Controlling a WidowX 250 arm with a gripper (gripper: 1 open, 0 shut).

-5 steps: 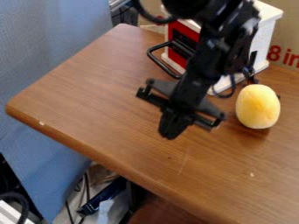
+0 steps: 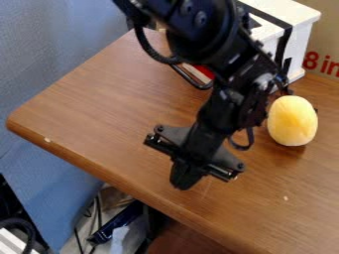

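Observation:
The black robot arm reaches down from the top middle, and its gripper points at the wooden table, low over its front middle part. The fingers are dark and bunched together in this view; whether they are open or shut, or hold anything, I cannot make out. To the right of the gripper, apart from it, a yellow egg-shaped object rests on the table.
Behind the arm stand a white and red box with a black handle and a cardboard box. The table's left half is clear. Beyond its near left edge lie cables and clutter on the floor.
The gripper has moved slightly left and down in the view, toward the table's near edge, with the upper arm following. The yellow object has not moved.

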